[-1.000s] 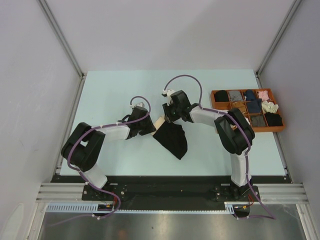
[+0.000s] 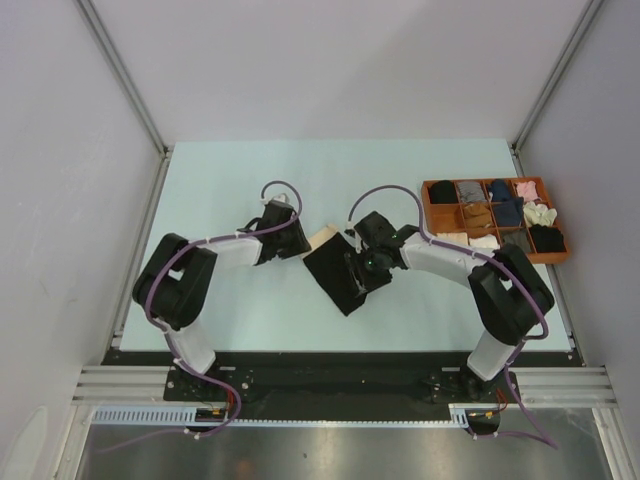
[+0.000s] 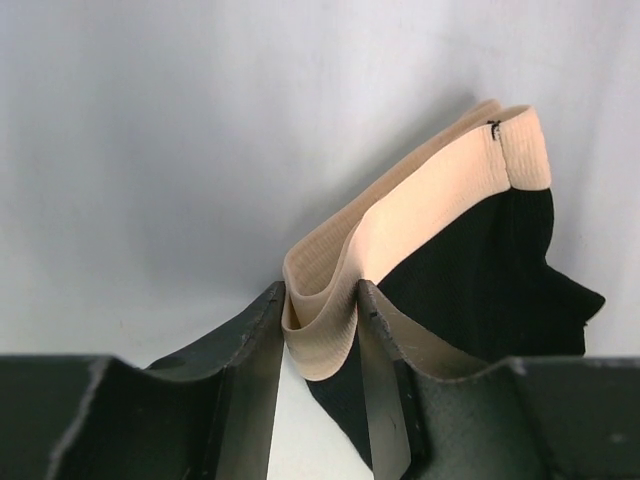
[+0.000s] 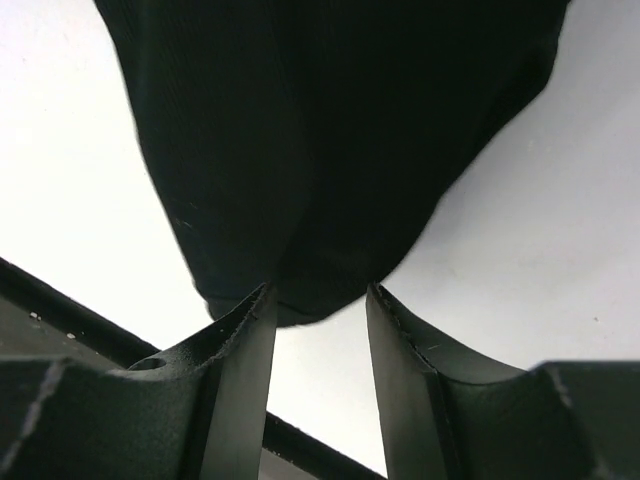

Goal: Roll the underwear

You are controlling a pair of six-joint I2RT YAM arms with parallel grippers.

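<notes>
Black underwear (image 2: 330, 268) with a beige waistband lies flat on the white table, slanting toward the front. In the left wrist view the waistband (image 3: 440, 190) is folded over, and my left gripper is shut on its near corner. My right gripper hangs over the front end of the black fabric (image 4: 320, 150), its fingers apart and part open, with the cloth's edge just beyond and beneath the tips. Whether they touch it cannot be told.
An orange divided box (image 2: 459, 230) of folded clothes stands at the back right. The table's back and left are otherwise clear. Its dark front edge (image 4: 60, 312) shows near the right gripper.
My right gripper has moved from the waistband end down toward the front of the underwear. My left gripper and the underwear's waistband end have shifted slightly toward the back.
</notes>
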